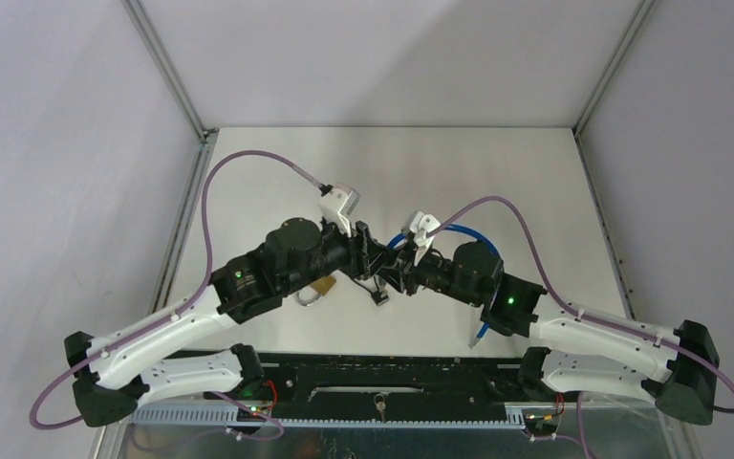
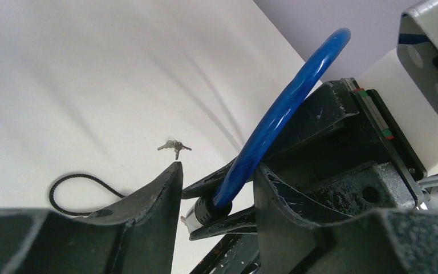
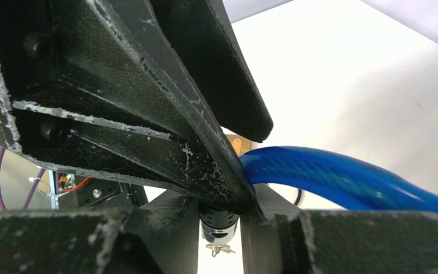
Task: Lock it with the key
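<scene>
Both grippers meet over the middle of the table around a blue cable lock (image 2: 285, 108) with a black-and-silver cylinder head (image 3: 218, 225). In the left wrist view, my left gripper stands open beside the blue cable, its fingers partly hiding the other gripper. My right gripper has its fingertips around the lock head in its own view; whether they press on it is unclear. A small key bunch (image 2: 174, 146) lies on the white table. More small metal, possibly keys, shows below the lock head in the right wrist view.
A brass padlock (image 1: 324, 285) lies left of the grippers, partly under the left arm. A black cord loop (image 2: 74, 176) lies on the table (image 1: 411, 167), whose back half is clear.
</scene>
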